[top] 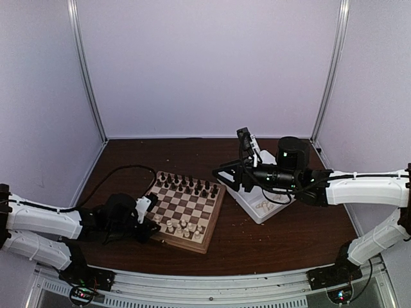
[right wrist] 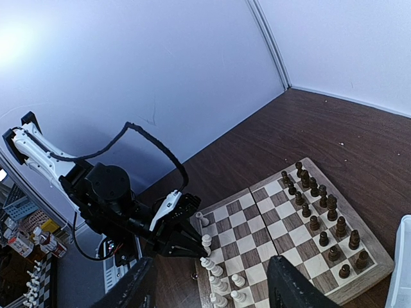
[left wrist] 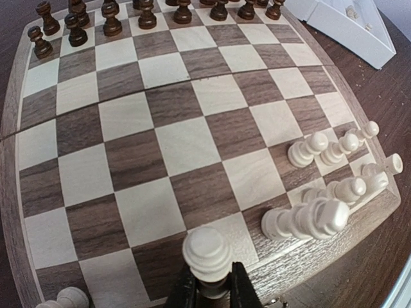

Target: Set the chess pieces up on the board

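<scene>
The chessboard (top: 186, 205) carries dark pieces (left wrist: 147, 19) along its far side and several white pieces (left wrist: 303, 151) bunched at the near right. My left gripper is shut on a white chess piece (left wrist: 207, 250), held upright over the board's near edge. Another white piece (left wrist: 64, 300) stands at the near left corner. My right gripper is raised over the white tray (top: 257, 215), right of the board, its fingers apart with nothing seen between them.
The tray holds some loose white pieces (top: 266, 206). Bare dark tabletop (top: 148, 154) lies behind the board and at the right front. Walls close in the sides and back.
</scene>
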